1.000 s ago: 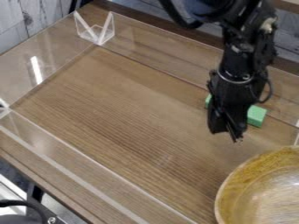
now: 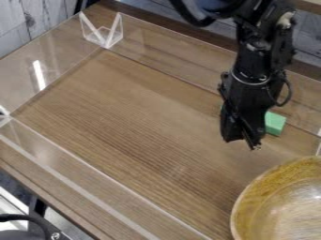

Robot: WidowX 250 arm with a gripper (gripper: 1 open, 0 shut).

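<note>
My black gripper (image 2: pixel 238 131) hangs over the right side of the wooden table, its fingers shut with nothing visible between them. A green object (image 2: pixel 271 122) lies on the table just behind it, partly hidden by the gripper; I cannot tell whether they touch.
A large yellow bowl (image 2: pixel 279 192) fills the front right corner. A clear plastic V-shaped piece (image 2: pixel 103 33) stands at the back left. The middle of the wooden table (image 2: pixel 119 122) is clear.
The gripper has shifted very slightly. The green object and the bowl look unmoved.
</note>
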